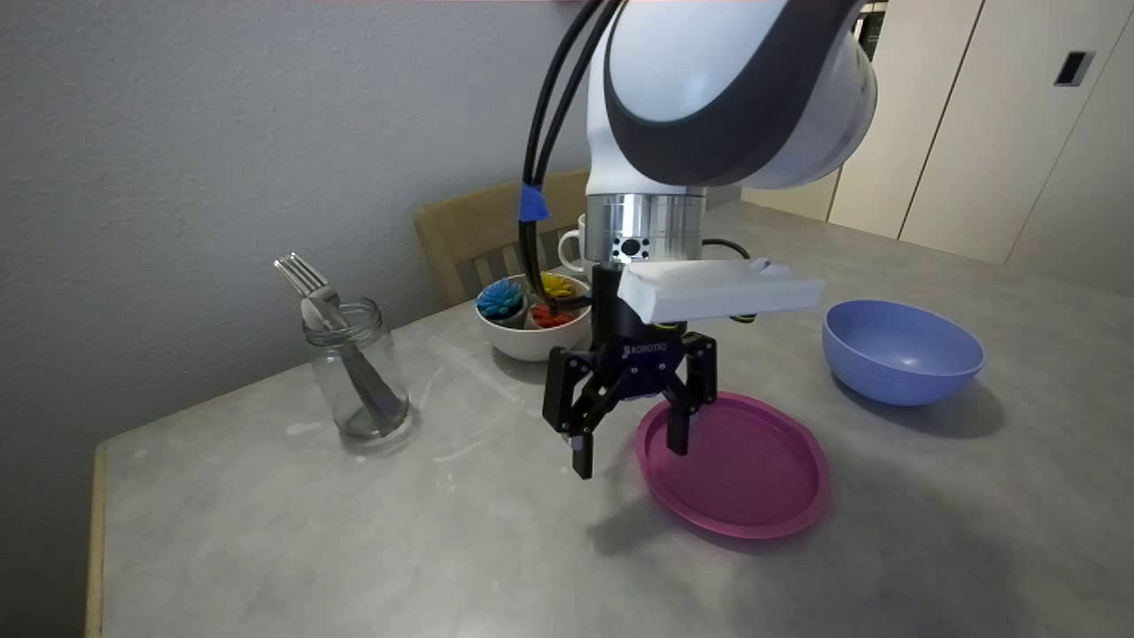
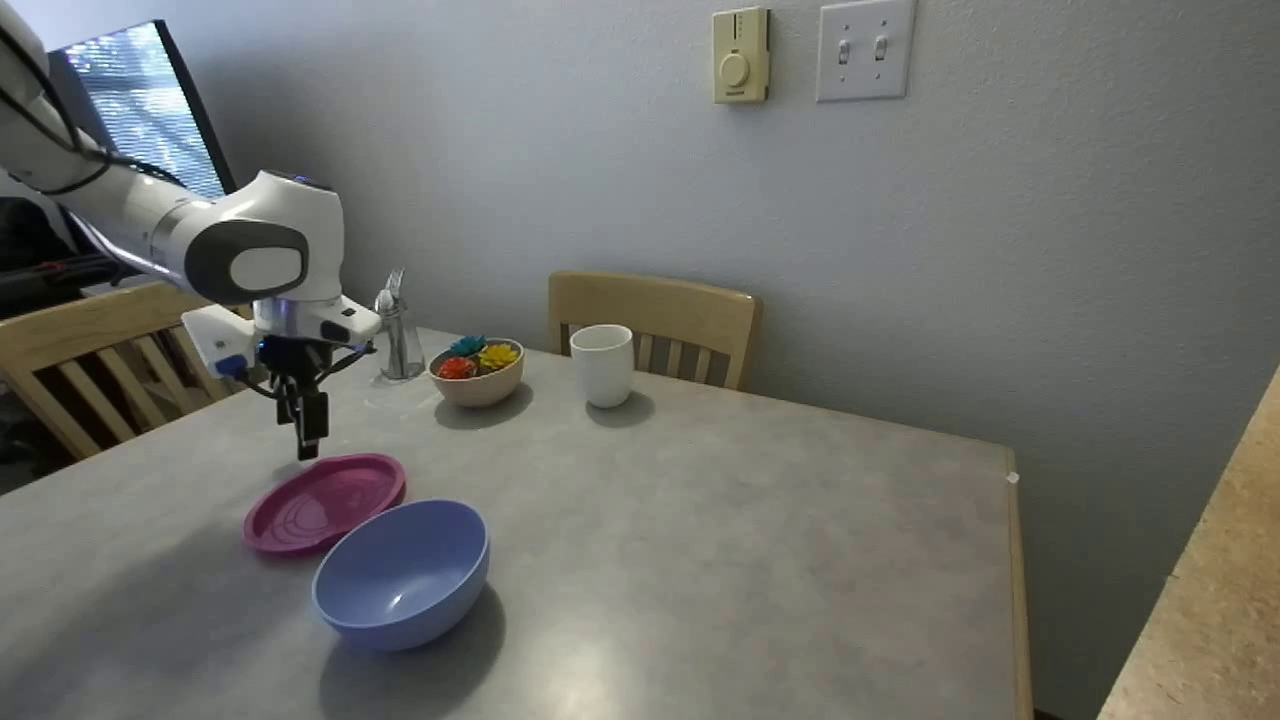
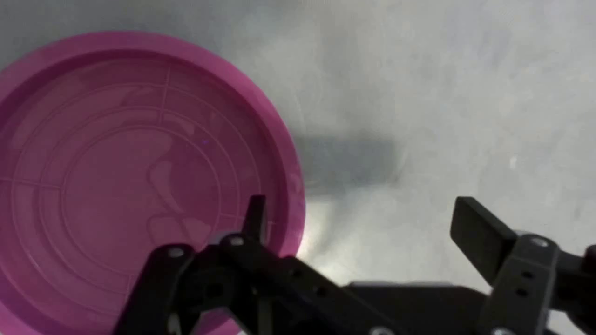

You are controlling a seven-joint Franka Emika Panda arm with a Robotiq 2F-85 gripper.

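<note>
A pink plate [image 1: 736, 468] lies flat on the grey table, and my gripper [image 1: 630, 457] hangs above its left edge. The fingers stand open with nothing between them. In the wrist view, the near rim of the plate [image 3: 294, 192] falls between the fingers of my gripper: the left finger [image 3: 255, 218] is over the plate and the right one over bare table. From the second exterior view, the gripper [image 2: 308, 450] appears just above the far edge of the plate [image 2: 324, 504], apart from it.
A blue bowl [image 1: 901, 356] stands beside the plate. Toward the wall are a glass jar with cutlery [image 1: 358, 372], a white bowl [image 1: 532, 342] of colourful succulents and a white mug [image 2: 602, 364]. Open table lies on the far right in the second exterior view.
</note>
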